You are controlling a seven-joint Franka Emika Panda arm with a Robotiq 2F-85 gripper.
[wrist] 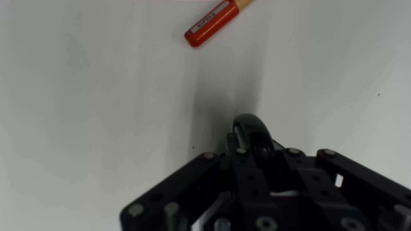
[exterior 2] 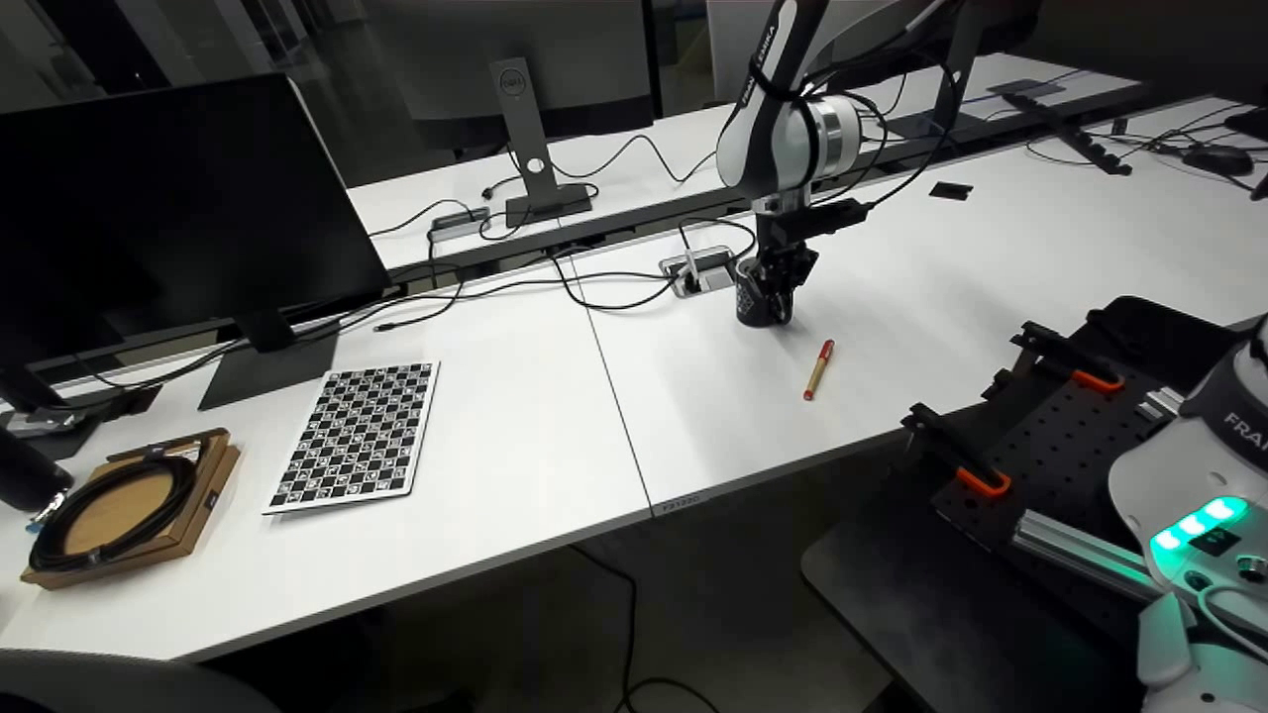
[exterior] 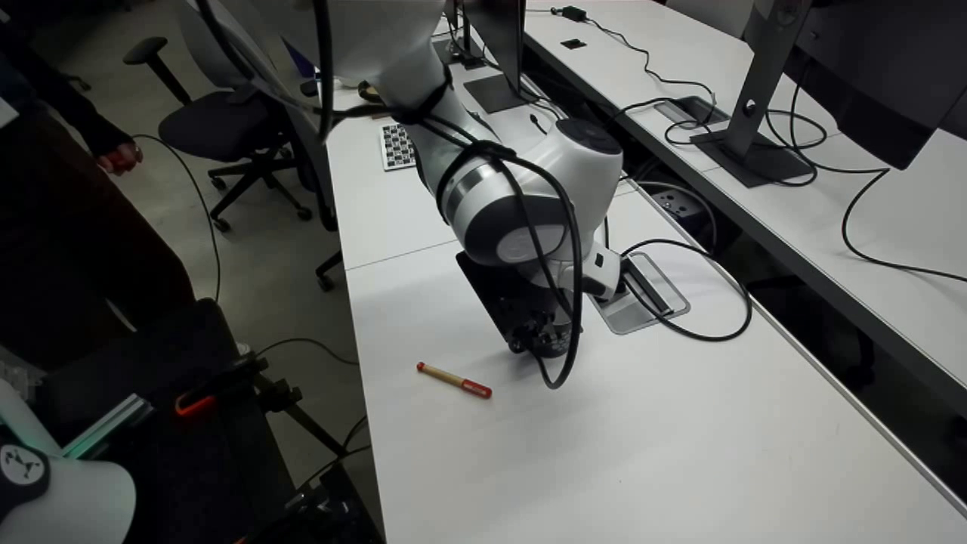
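Note:
A black mug (exterior 2: 751,297) with pale markings is at my gripper (exterior 2: 779,303) in exterior view 2, near the tabletop; I cannot tell whether its base touches the table. In the wrist view a dark, glossy curved part of the mug (wrist: 252,124) rises between the fingers, and my gripper is shut on it. The arm and a cable partly cover the mug (exterior: 554,340) in exterior view 1. A red-capped marker (exterior: 455,380) with a tan barrel lies flat, apart from the gripper, towards the table's near edge.
Behind the arm, a socket recess (exterior: 645,295) with looped cables is set in the table. A checkered board (exterior 2: 357,434) and a cardboard box with coiled cable (exterior 2: 131,505) stand farther left in exterior view 2. White tabletop (exterior: 634,435) in front is otherwise clear.

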